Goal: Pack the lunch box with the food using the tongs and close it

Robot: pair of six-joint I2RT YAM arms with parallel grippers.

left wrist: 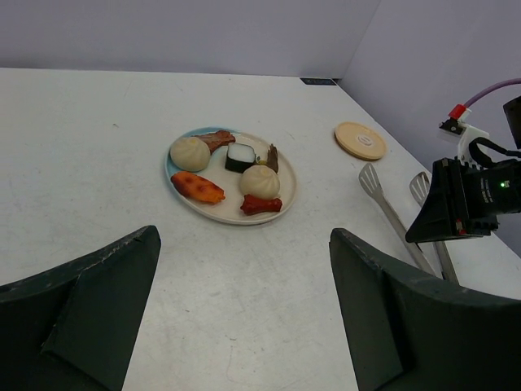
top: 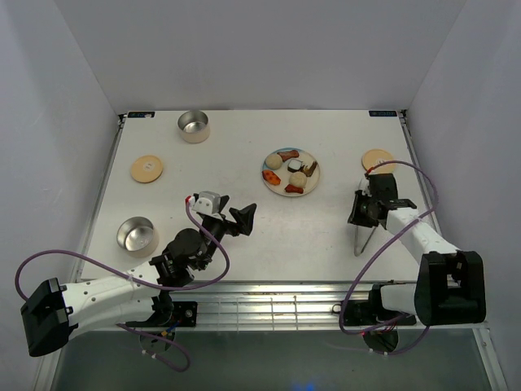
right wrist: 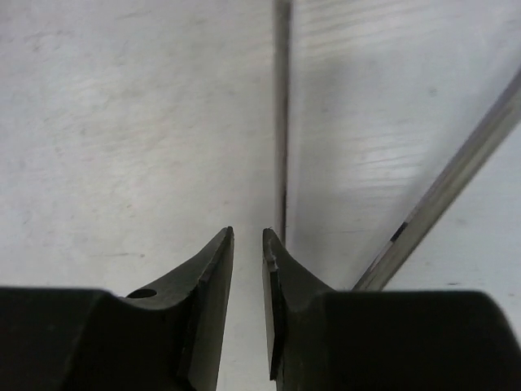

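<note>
A round plate (top: 303,160) with buns, sausages, a sushi roll and other food sits at the table's centre back. My left gripper (top: 238,205) hovers at the front left, its fingers wide apart and empty. On the right, my right gripper (top: 356,215) is shut on silver tongs (left wrist: 395,220), whose two slotted heads spread apart beyond the black fingers. In the right wrist view, two thin tong arms (right wrist: 282,106) diverge past the fingertips; the exact contact between the fingers is hidden.
Two metal bowls, a back bowl (top: 194,126) and a front bowl (top: 137,236), stand on the left. Two flat wooden discs lie on the table, a left disc (top: 146,169) and a right disc (top: 378,160). Open table lies between the plate and the front edge.
</note>
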